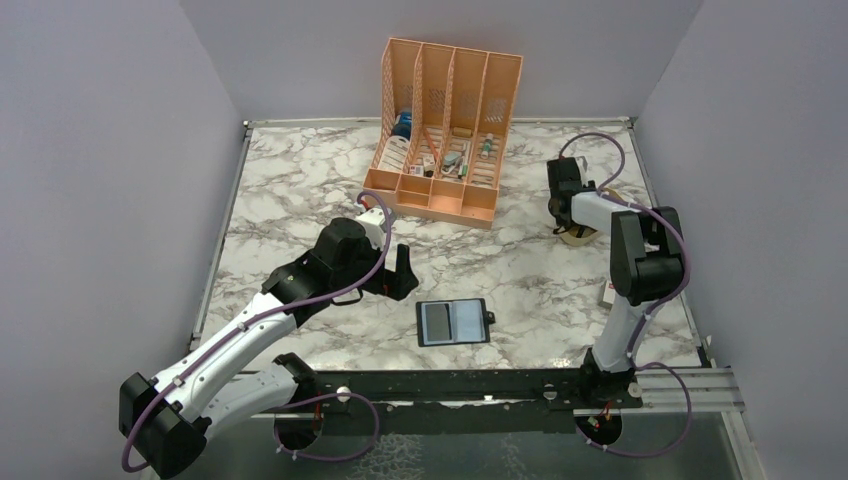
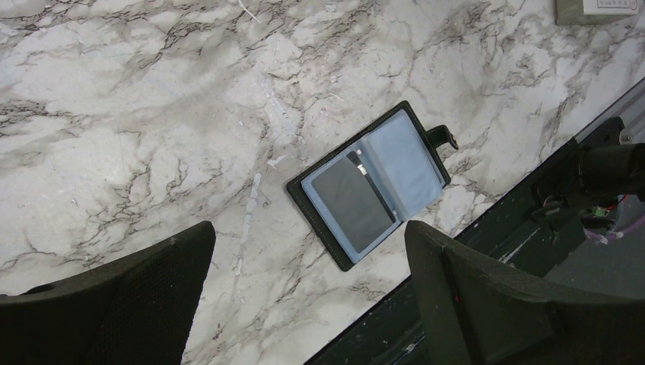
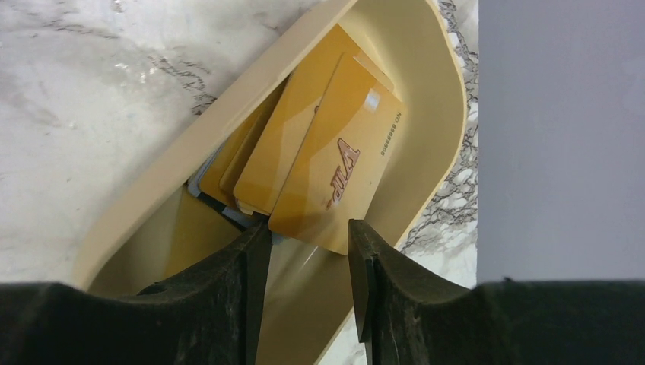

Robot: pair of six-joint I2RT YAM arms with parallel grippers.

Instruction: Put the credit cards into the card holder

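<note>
The card holder [image 1: 437, 321] lies open on the marble table, clear sleeves showing, a strap at its side. My left gripper stands open above the table, left of the holder, with nothing between its fingers. My right gripper is open over a cream container [image 3: 422, 114] at the back right, its fingertips at the lower end of several gold cards [image 3: 350, 152] stacked inside. The top card bears lettering. Whether the fingertips touch a card I cannot tell.
An orange compartment organizer [image 1: 450, 210] with small items stands at the back centre. A small box [image 1: 606, 296] sits at the right, partly hidden by the right arm. The middle and left of the table are mostly clear. Grey walls enclose the sides and back.
</note>
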